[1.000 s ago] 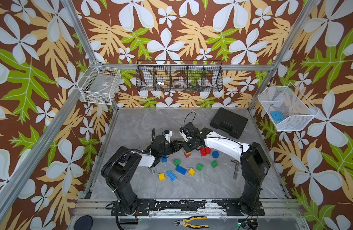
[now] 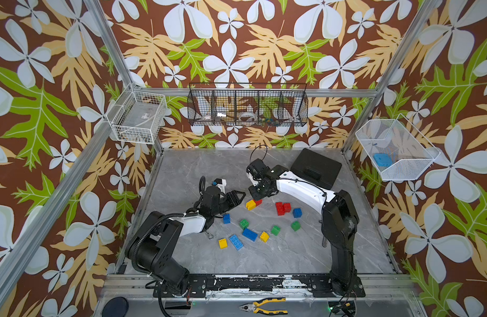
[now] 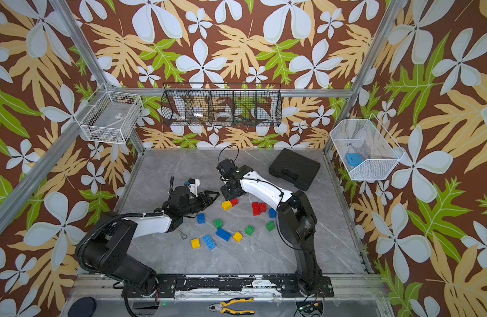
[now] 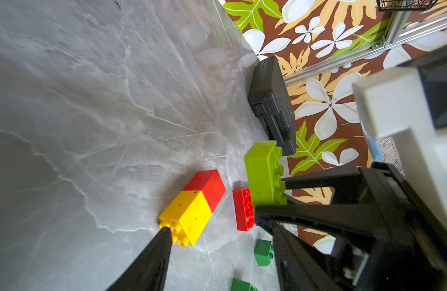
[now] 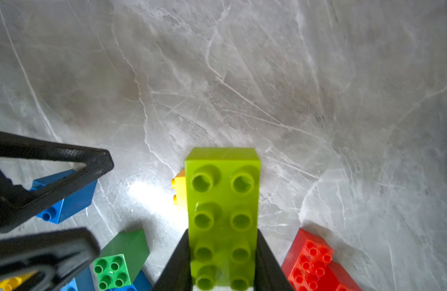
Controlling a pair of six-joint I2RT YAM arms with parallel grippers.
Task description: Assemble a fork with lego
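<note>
A lime green brick [image 5: 223, 194] with two rows of studs is clamped in my right gripper, raised above the table. Below it lies a joined pair, a yellow brick end to end with a red brick, on its side on the grey surface; the lime brick hides most of it in the right wrist view. My left gripper is open and empty, its fingers [image 4: 153, 259] apart, left of the pair in the top left view [image 2: 238, 196].
Nearer the front lie loose blue [image 2: 249, 234], green [image 2: 275, 229] and yellow [image 2: 223, 243] bricks. Red bricks [image 2: 280, 208] sit right of the pair. A black case [image 2: 316, 168] stands at the back right. The back left of the table is clear.
My left gripper has drawn away to the left. The yellow-red pair now lies apart from both grippers, shifted slightly left and turned. The right arm has moved a little left.
</note>
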